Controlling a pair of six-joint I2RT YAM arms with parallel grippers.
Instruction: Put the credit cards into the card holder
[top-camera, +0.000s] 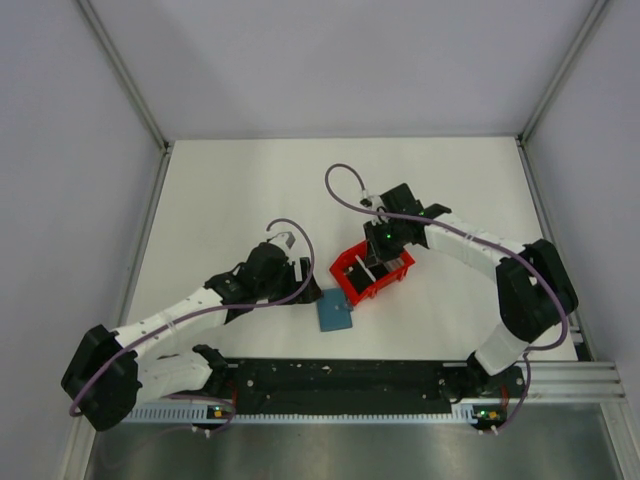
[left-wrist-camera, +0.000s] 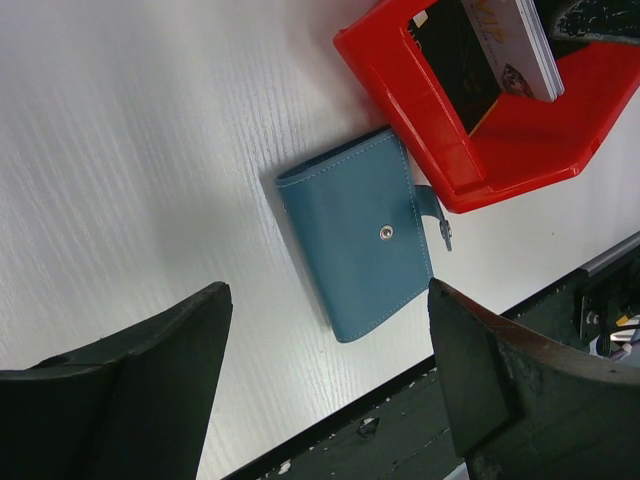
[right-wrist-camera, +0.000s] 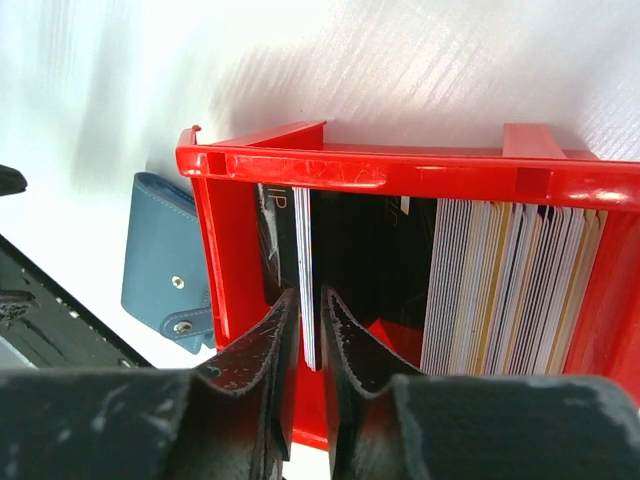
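Note:
The blue card holder (left-wrist-camera: 350, 240) lies flat and closed on the table, its snap tab (left-wrist-camera: 432, 208) toward the red box (top-camera: 372, 287). In the right wrist view the box holds a thin stack of cards (right-wrist-camera: 303, 240) standing apart from a thicker row of cards (right-wrist-camera: 515, 285). My right gripper reaches into the box, its fingers slightly apart on either side of the thin stack, with a narrow gap showing at the right. Left of the card holder, my left gripper (top-camera: 311, 281) stands open with nothing between its fingers.
A corner of the red box meets or overhangs the card holder's edge in the left wrist view. White table (top-camera: 240, 190) lies clear behind and to the left. Along the front edge runs a dark strip (top-camera: 330, 385).

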